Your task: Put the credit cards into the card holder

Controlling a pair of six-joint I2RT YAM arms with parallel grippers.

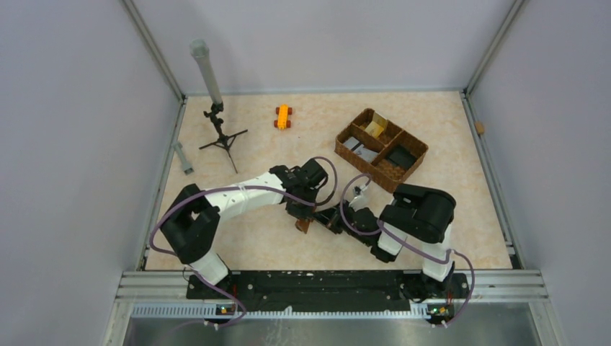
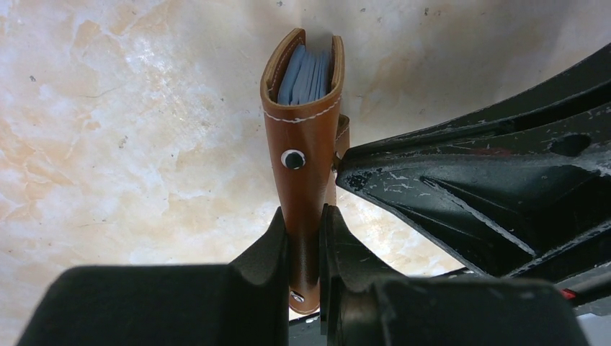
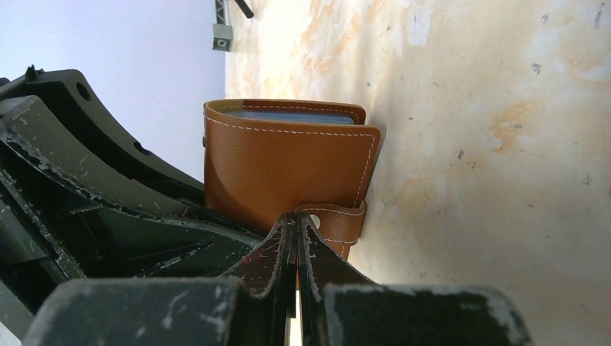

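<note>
A brown leather card holder point(image 2: 299, 173) stands upright, with white stitching and a metal snap. Between its covers, grey-blue card sleeves point(image 2: 306, 79) show at the open end; whether a credit card is among them cannot be made out. My left gripper is shut on the holder's lower part. Against the holder's clasp strap point(image 3: 335, 222), my right gripper is shut, and nothing shows between its fingers. From above, the arms cover most of the holder point(image 1: 303, 225).
A divided wicker basket point(image 1: 382, 150) stands at the back right, with a yellow item, pale cards and a dark item inside. A tripod point(image 1: 224, 138) and an orange toy car point(image 1: 283, 117) stand farther back. The table's right side is otherwise clear.
</note>
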